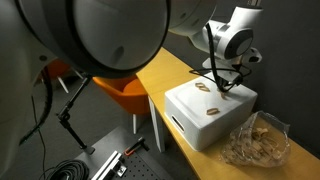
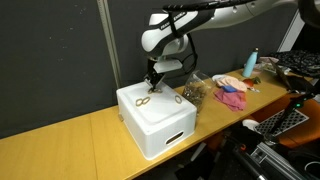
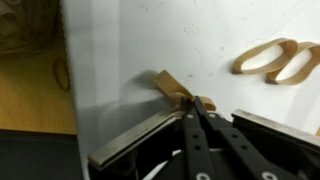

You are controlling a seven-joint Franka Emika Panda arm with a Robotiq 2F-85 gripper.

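Observation:
A white box stands on the wooden table with several tan rubber bands on its top. My gripper points down at the box top, its fingers closed together. Right at the fingertips lies one rubber band, showing on both sides of them; whether it is pinched or only underneath is hard to tell. Off to the right in the wrist view, a looped rubber band rests apart from the gripper. Exterior view 1 shows other rubber bands on the lid, clear of the fingers.
A clear plastic bag with tan bands inside sits beside the box. In exterior view 2, a pink cloth and a blue bottle lie farther right. Bare wooden table extends to the left of the box.

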